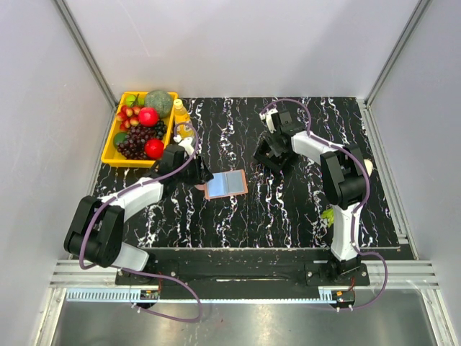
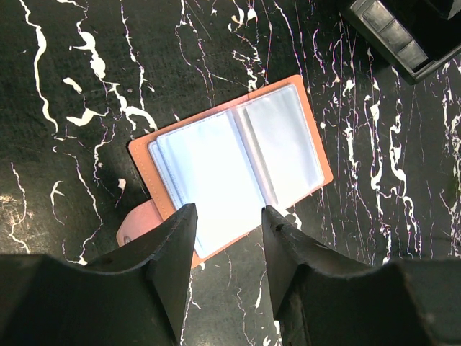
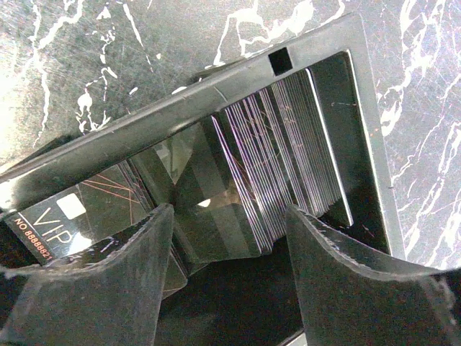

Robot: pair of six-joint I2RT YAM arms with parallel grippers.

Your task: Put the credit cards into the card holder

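Observation:
An open card holder (image 2: 317, 137) with clear sleeves and a tan cover lies on the table, seen whole in the left wrist view, with a pinkish tab at its lower left. My left gripper hangs over its lower-left end, fingers parted, nothing visible between them. A black case (image 1: 263, 162) of dark cards sits to the right of the holder; in the right wrist view it holds a VIP card (image 3: 86, 220) and a row of other cards. My right gripper is open over those cards, its fingertips down inside the case.
A yellow basket (image 1: 109, 155) of fruit and an orange bottle (image 1: 181, 115) stand at back left. A green item (image 1: 325, 216) and a pale object (image 1: 368, 166) lie at the right, partly behind the right arm. The table's front middle is clear.

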